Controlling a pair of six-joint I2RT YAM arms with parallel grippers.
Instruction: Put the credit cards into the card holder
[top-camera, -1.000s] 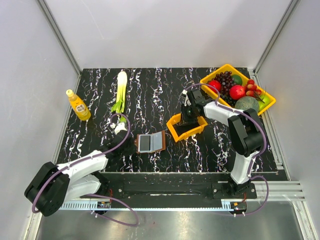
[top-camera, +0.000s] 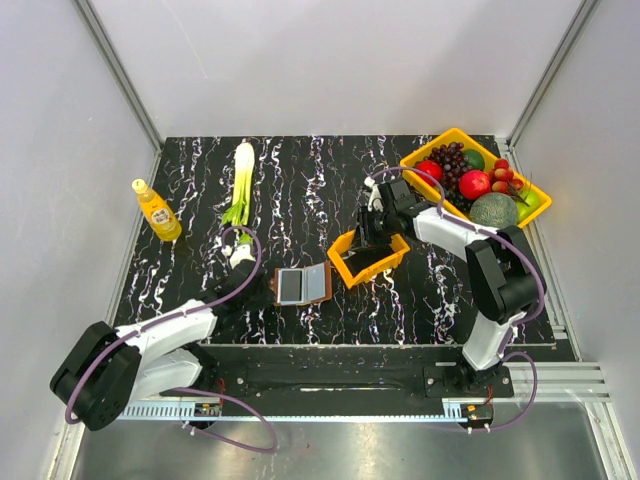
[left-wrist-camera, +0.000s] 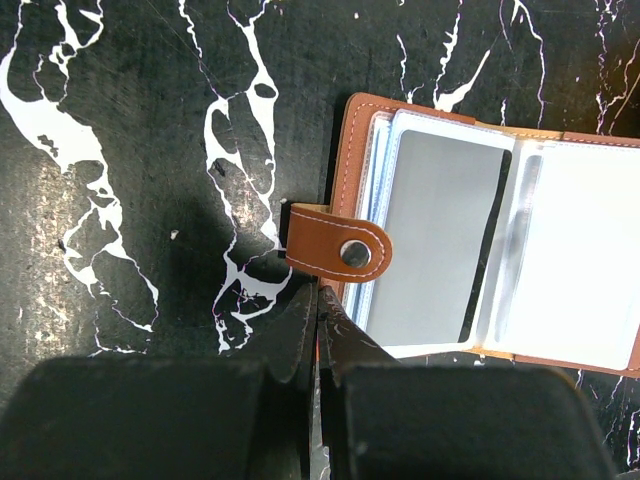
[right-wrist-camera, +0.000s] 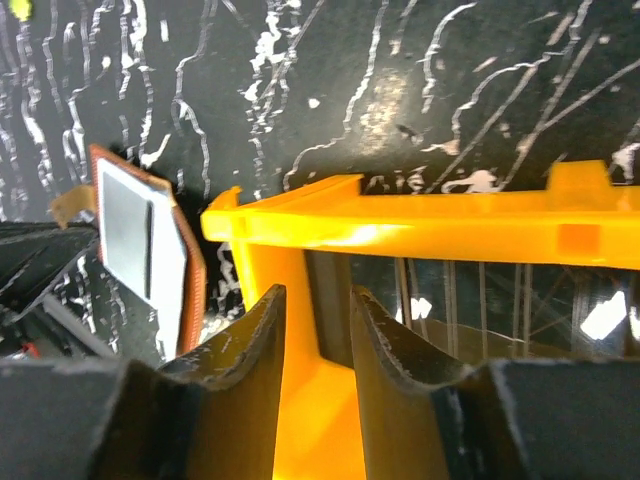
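Note:
The brown card holder (top-camera: 303, 285) lies opened flat at the table's middle, with clear sleeves and a snap strap (left-wrist-camera: 338, 243). My left gripper is shut, its tips against the holder's strap-side edge beneath the strap; no card shows between them. To the right, a small yellow tray (top-camera: 345, 268) has dark, glossy contents (right-wrist-camera: 470, 300); single cards cannot be made out clearly. My right gripper is part open over the tray near one end wall, with a dark strip (right-wrist-camera: 328, 285) visible beyond the gap between its fingers.
A large yellow basket of fruit (top-camera: 540, 195) stands at the back right. A leek (top-camera: 243, 185) and a yellow bottle (top-camera: 157, 210) are at the back left. The table's back middle is free.
The small yellow tray has shifted slightly left. My right arm has moved a little, its gripper staying by the tray. The left arm and the card holder have not moved.

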